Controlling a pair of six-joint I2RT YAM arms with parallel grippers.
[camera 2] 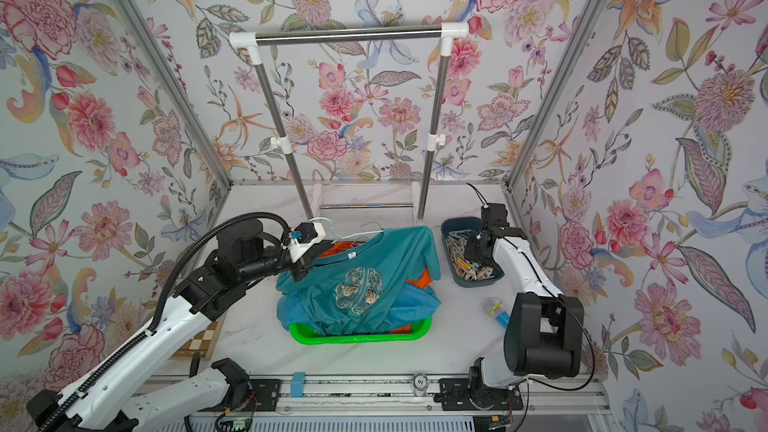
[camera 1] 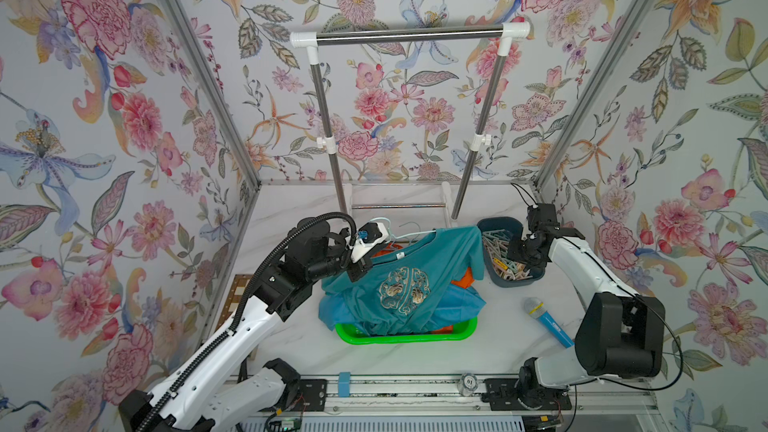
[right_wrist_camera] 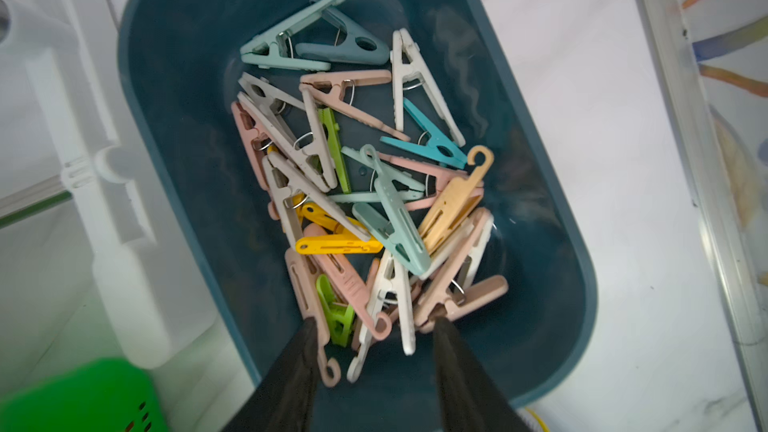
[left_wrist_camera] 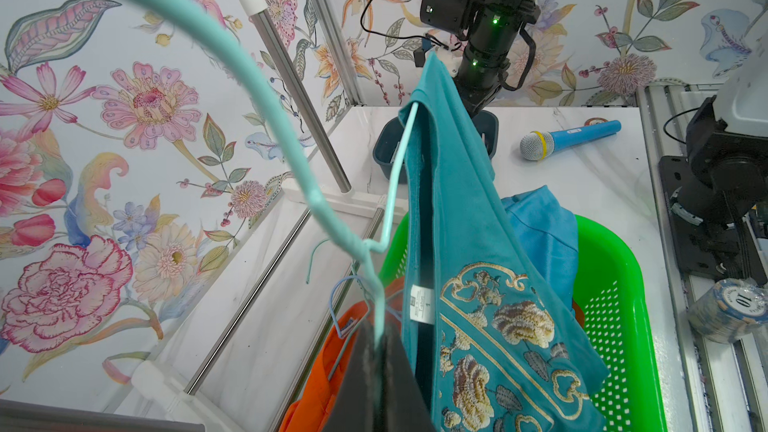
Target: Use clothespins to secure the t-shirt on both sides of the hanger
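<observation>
My left gripper is shut on a pale mint hanger [left_wrist_camera: 320, 200], holding it above the green basket. A teal t-shirt [camera 1: 428, 272] with a gold motif drapes over the hanger's right side and down into the basket. My right gripper hovers, fingers apart with nothing between them, over a dark bin [right_wrist_camera: 544, 232] full of mixed plastic clothespins [right_wrist_camera: 396, 216], some pink, white, mint, yellow and green.
The green basket [camera 1: 376, 338] holds more blue and orange clothes. A metal rack [camera 1: 408, 35] stands behind it. A blue microphone [camera 1: 552, 326] lies right of the basket, in front of the bin.
</observation>
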